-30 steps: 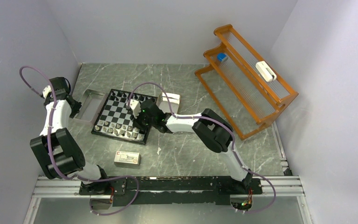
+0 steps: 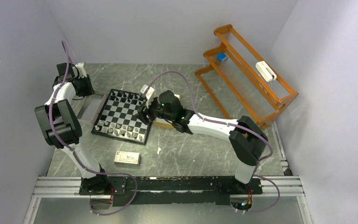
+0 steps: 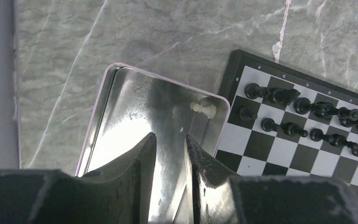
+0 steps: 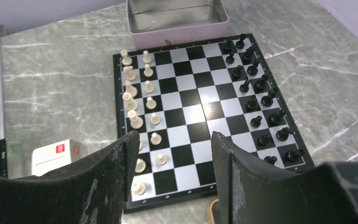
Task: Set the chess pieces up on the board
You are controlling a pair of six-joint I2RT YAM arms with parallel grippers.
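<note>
The chessboard carries black pieces along one side and white pieces along the opposite side. My left gripper is open above the metal tray with pink rim, where a single white piece lies at a corner beside the board. My right gripper is open and raised over the right side of the board, nothing seen between its fingers.
A small box lies on the table below the board. Another tray or box sits right of the board, partly hidden by my right arm. A wooden rack stands at the right.
My left gripper has risen and moved toward the back over the tray. My right arm has lifted and shifted right from low over the board.
</note>
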